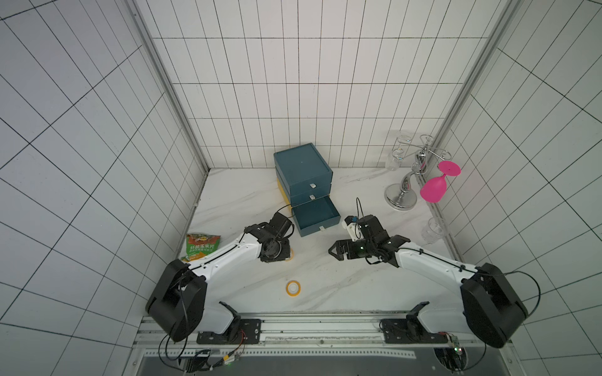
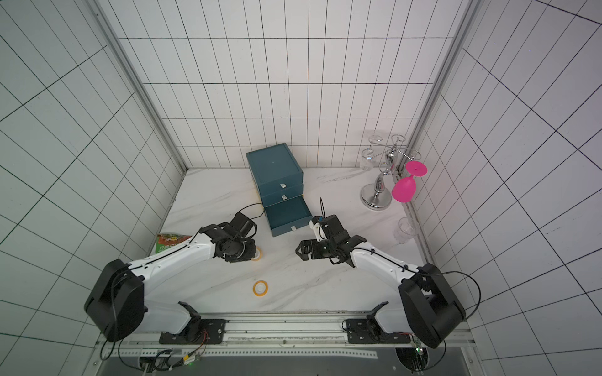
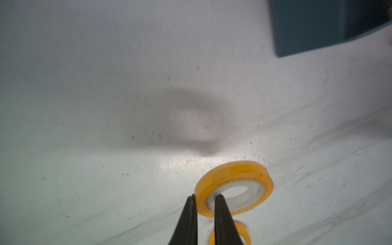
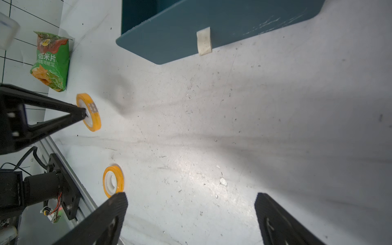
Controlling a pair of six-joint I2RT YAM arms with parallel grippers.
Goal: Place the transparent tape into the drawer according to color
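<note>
An orange-yellow tape roll (image 3: 228, 171) with a white core is lifted off the table in my left gripper, whose fingers are shut on its rim. A second orange roll (image 1: 293, 282) lies on the table toward the front. The blue-green drawer box (image 1: 303, 164) stands at the back with its bottom drawer (image 1: 316, 227) pulled out and empty. My right gripper is open, low in front of the drawer, with nothing between its fingers.
A green snack bag (image 4: 51, 65) lies at the left. A chrome glass stand (image 1: 400, 196) with a pink glass (image 1: 434, 188) stands at the back right, and a clear glass (image 1: 434, 230) at the right edge. The front middle is mostly clear.
</note>
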